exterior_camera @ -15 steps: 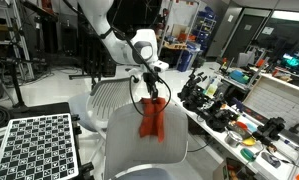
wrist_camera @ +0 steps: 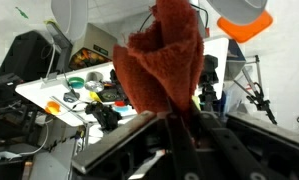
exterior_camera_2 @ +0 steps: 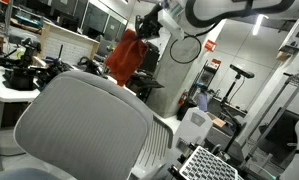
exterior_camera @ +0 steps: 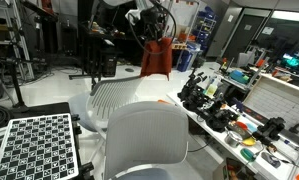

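A red-brown cloth (exterior_camera: 157,58) hangs in the air from my gripper (exterior_camera: 157,38), above the backs of the chairs. In the wrist view the cloth (wrist_camera: 167,62) bunches up in front of the gripper and hides the fingertips; the gripper is shut on it. Exterior view 2 has the cloth (exterior_camera_2: 126,57) dangling clear above the top edge of the near grey chair (exterior_camera_2: 84,125). That chair back (exterior_camera: 146,137) is bare in exterior view 1. A second, ribbed chair back (exterior_camera: 113,95) stands behind it.
Black devices and tools crowd a white workbench (exterior_camera: 274,165) on the right. A checkered board (exterior_camera: 34,147) lies at the left front. Open floor shows between the chairs and the bench.
The cloth lay against the near chair's back a second ago. It has risen off with my gripper, up and slightly away, and now hangs free above the chairs.
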